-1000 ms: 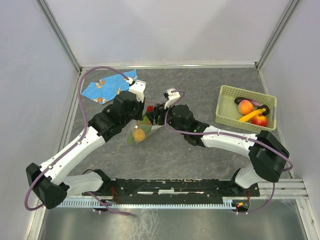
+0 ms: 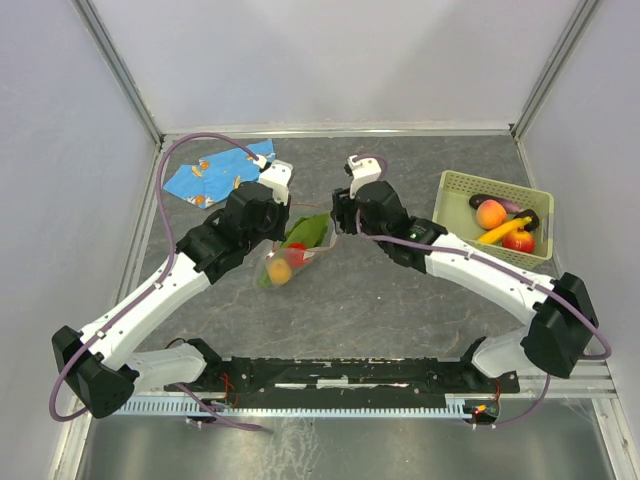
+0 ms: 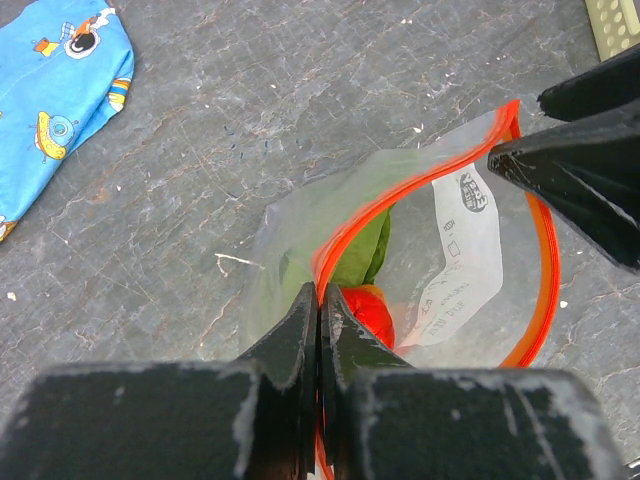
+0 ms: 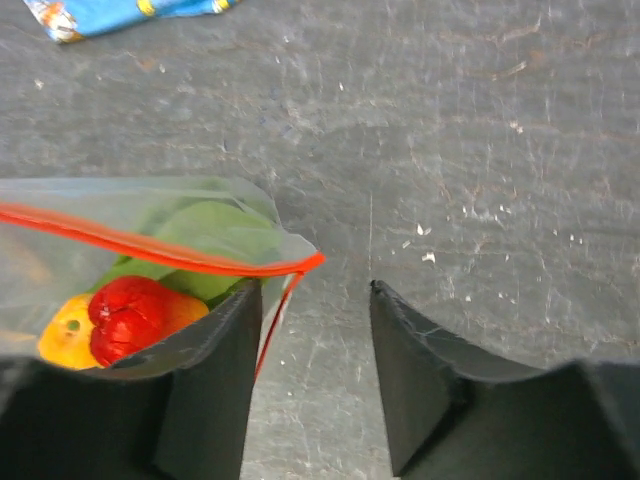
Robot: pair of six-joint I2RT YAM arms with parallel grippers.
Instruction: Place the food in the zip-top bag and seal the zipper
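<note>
The clear zip bag [image 2: 300,265] with orange-red rim sits mid-table, holding a green item [image 2: 305,230], a red pepper [image 4: 135,320] and a yellow-orange round item [image 2: 280,270]. My left gripper is shut on the bag's rim, holding it upright with the mouth gaping. My right gripper stands part open at the bag's right corner; in the right wrist view the rim's corner lies by its left finger, with bare table between the fingertips.
A green basket [image 2: 450,220] with peach, eggplants, banana and apple stands at the right. A blue patterned cloth [image 2: 210,175] lies at the back left. The table behind and in front is clear.
My right gripper has moved from over the bag's inside rightward and back to its corner. The green item shows more fully now. The left gripper has stayed in place.
</note>
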